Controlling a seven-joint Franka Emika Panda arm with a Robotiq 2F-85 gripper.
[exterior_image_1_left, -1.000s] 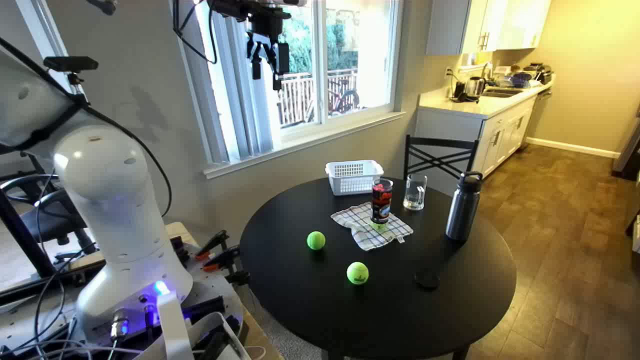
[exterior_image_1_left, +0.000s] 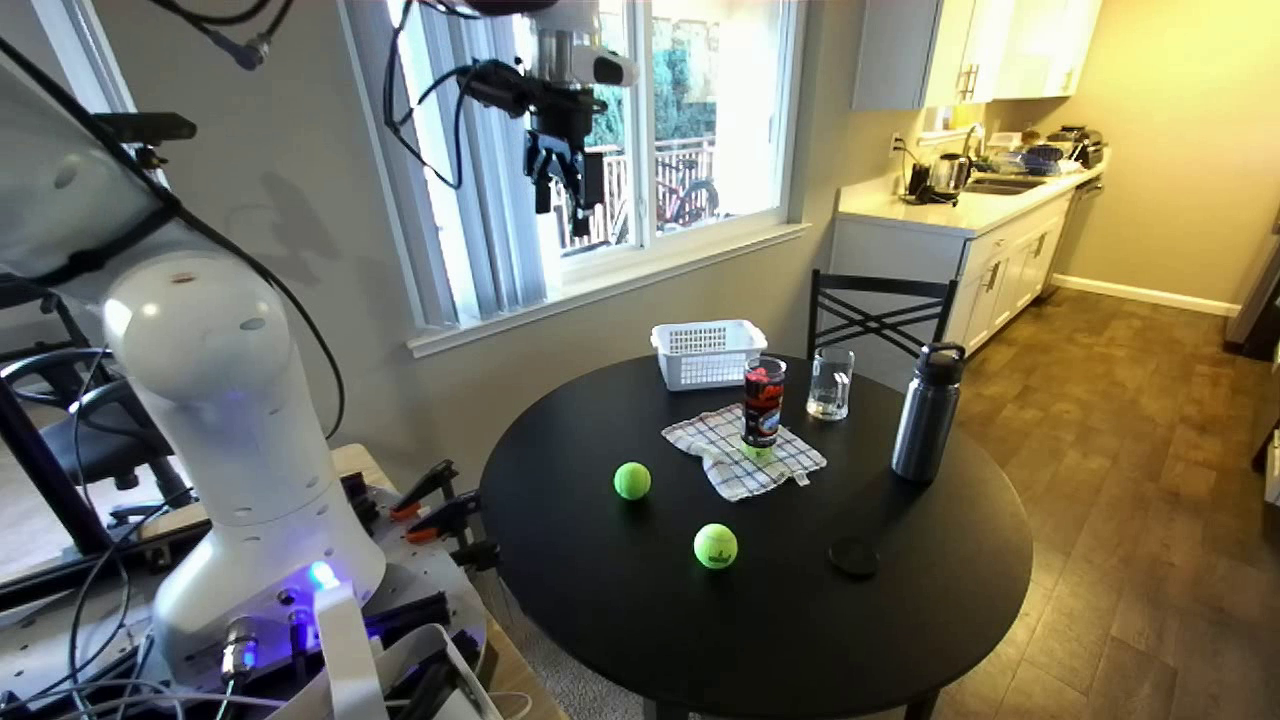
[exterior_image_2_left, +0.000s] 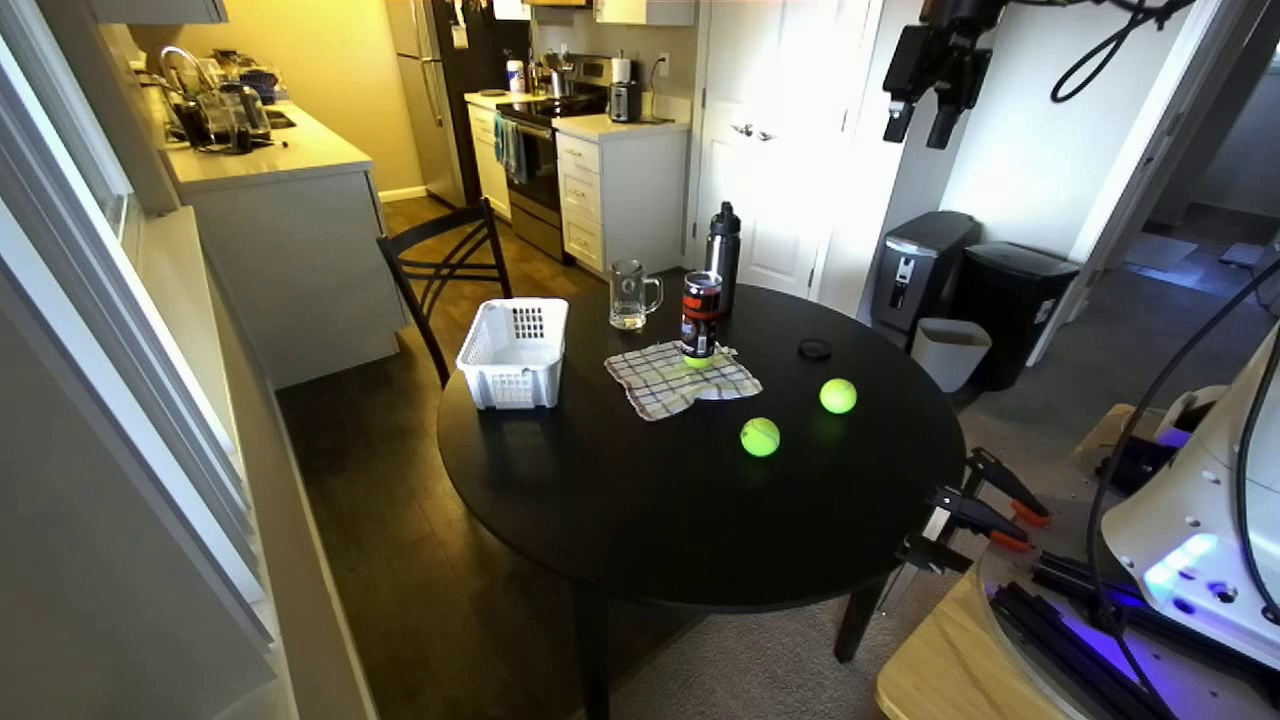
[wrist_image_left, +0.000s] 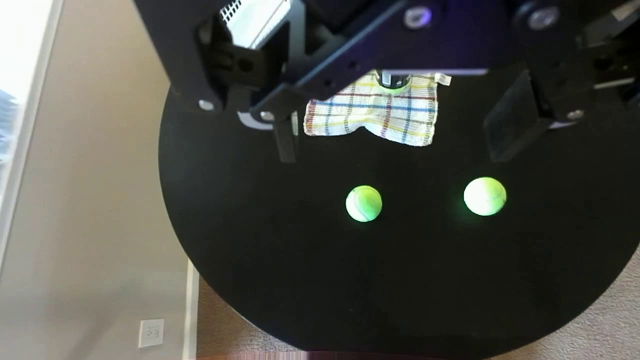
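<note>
My gripper (exterior_image_1_left: 561, 220) hangs high above the table, open and empty; its two fingers stand wide apart in the wrist view. Two tennis balls lie on the black table: one ball (wrist_image_left: 363, 203) nearer the window side, the other ball (wrist_image_left: 484, 196) to its right in the wrist view. A patterned can-like container (exterior_image_2_left: 701, 314) stands upright on a checked cloth (exterior_image_2_left: 654, 380), with bright green showing at its base. Behind the cloth in exterior view 1 is a white basket (exterior_image_1_left: 710, 356); its inside looks empty in exterior view 2.
A glass mug (exterior_image_1_left: 829, 384) and a tall metal bottle (exterior_image_1_left: 926, 414) stand on the far side of the round table (exterior_image_1_left: 768, 636). A black ring-like lid (exterior_image_1_left: 853, 557) lies flat near the right. Clamps (exterior_image_1_left: 444, 510) grip near the left edge. The front of the table is bare.
In exterior view 1, my gripper has moved right and down, still high over the table. The balls, cloth, container and basket have stayed in place.
</note>
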